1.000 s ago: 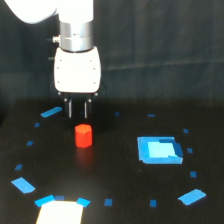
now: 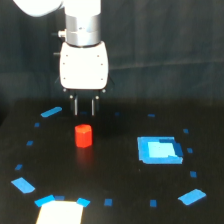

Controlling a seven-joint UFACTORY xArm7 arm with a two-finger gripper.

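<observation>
A small red block (image 2: 83, 136) rests on the dark table, left of the middle. Just above it in the picture hangs my gripper (image 2: 85, 113), its two thin dark fingers apart with only a dark gap between them. The fingertips look clear of the block, though this one view does not tell how far off they are in depth.
A blue square tray (image 2: 145, 159) with a pale centre lies to the right. A white sheet is cut off at the lower edge, left of the middle. Blue tape pieces (image 2: 192, 197) and small marks dot the table; the space between block and tray is clear.
My gripper has shifted a little to the right and slightly higher in the picture. The red block and the tray have stayed where they were.
</observation>
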